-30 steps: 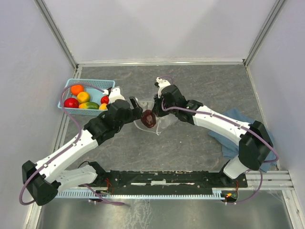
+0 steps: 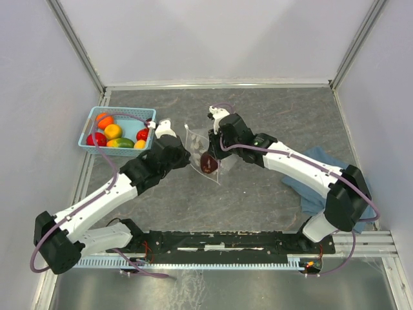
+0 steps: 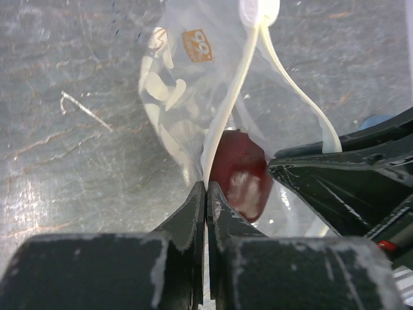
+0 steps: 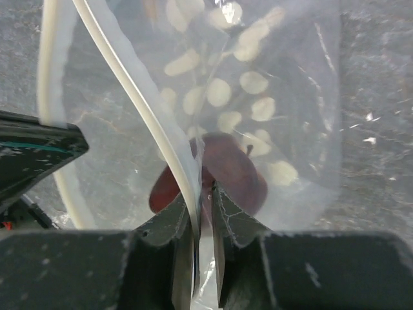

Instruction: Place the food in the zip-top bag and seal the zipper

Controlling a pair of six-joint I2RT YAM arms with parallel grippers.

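Note:
A clear zip-top bag (image 3: 181, 77) stands open between my grippers, a dark red fruit (image 2: 208, 163) inside it near the bottom. My left gripper is shut on one edge of the bag's opening, the white zipper strip running down between its fingertips. My right gripper is at the other side of the bag; in the right wrist view a zipper strip crosses at its fingertips, and whether it pinches the strip is hard to see.
A blue basket (image 2: 91, 118) of assorted fruit sits at the upper left. A blue cloth (image 2: 300, 194) lies at the right. The grey table is clear behind and in front of the bag.
My left gripper has drawn slightly right and down from above the bag; the bag now stands more upright and stretched, with the fruit shifted slightly right. The right arm is nearly unchanged.

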